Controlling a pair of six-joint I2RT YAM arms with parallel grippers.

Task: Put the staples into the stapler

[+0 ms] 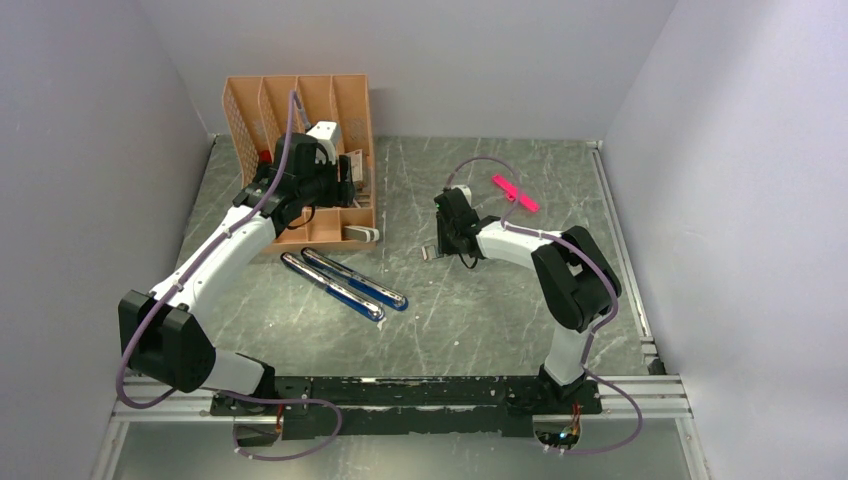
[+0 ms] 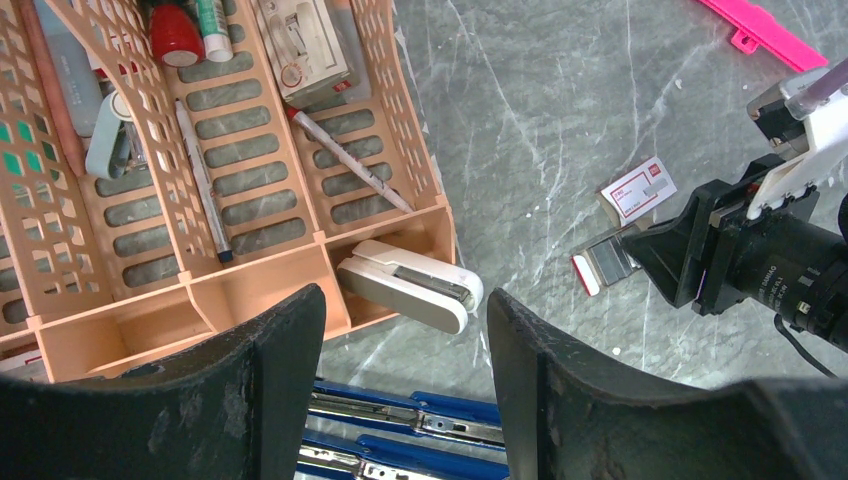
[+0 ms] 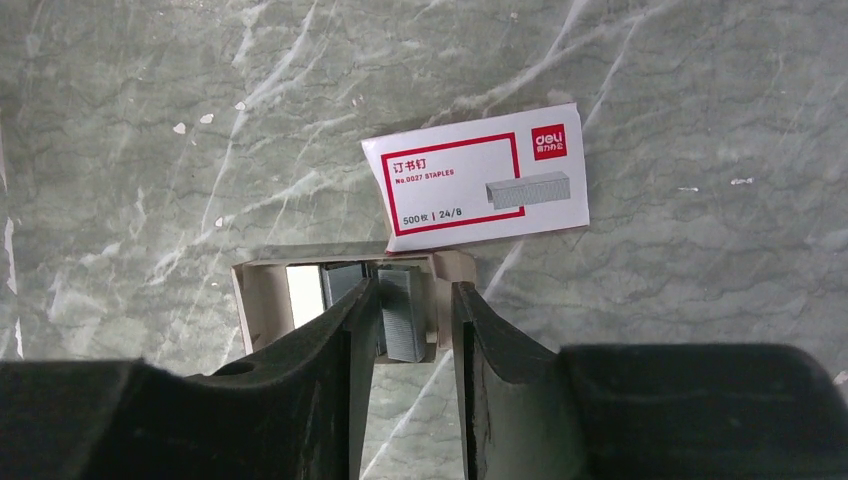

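The white and grey stapler [image 2: 405,283] lies in a front compartment of the orange organizer, one end jutting over its edge. Above it my left gripper is open, fingers apart on either side of the stapler in the left wrist view. An opened staple box [image 3: 268,310] rests on the table with grey staple blocks inside, one staple block [image 3: 402,315] showing between the fingers of my right gripper. That gripper is part open, with a visible gap right of the block. Whether the left finger touches the block is unclear.
The box's white lid [image 3: 480,180] with red print lies just behind the box. Two long blue and silver rails [image 1: 345,280] lie before the organizer [image 1: 371,170]. A pink item [image 1: 516,193] sits at the back right. The front middle of the table is clear.
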